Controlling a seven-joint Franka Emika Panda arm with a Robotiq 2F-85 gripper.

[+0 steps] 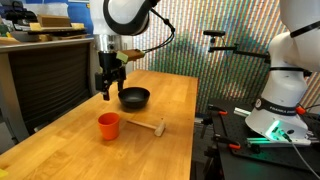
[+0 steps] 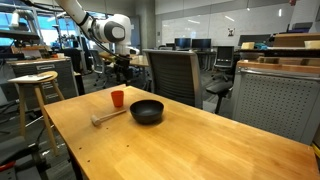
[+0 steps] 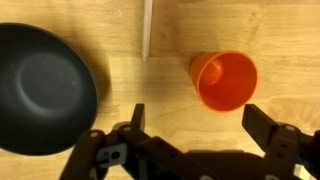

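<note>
My gripper point(image 1: 113, 94) hangs open above the wooden table, with nothing between its fingers. In the wrist view an orange-red cup point(image 3: 226, 82) stands upright and empty, just ahead of the right finger. A black bowl-shaped pan point(image 3: 42, 90) lies to the left, beyond the left finger. Between them, at the top, runs the light wooden handle of a utensil point(image 3: 147, 28); its thicker end point(image 1: 159, 128) shows in exterior view 1. Cup point(image 2: 117, 99), pan point(image 2: 148, 111) and utensil lie apart from one another.
The wooden table point(image 2: 200, 148) has wide free room around these items. My arm's white base point(image 1: 277, 118) stands at the table's side. A stool point(image 2: 40, 95), an office chair point(image 2: 218, 85) and a grey cabinet point(image 2: 273, 100) stand beyond the table.
</note>
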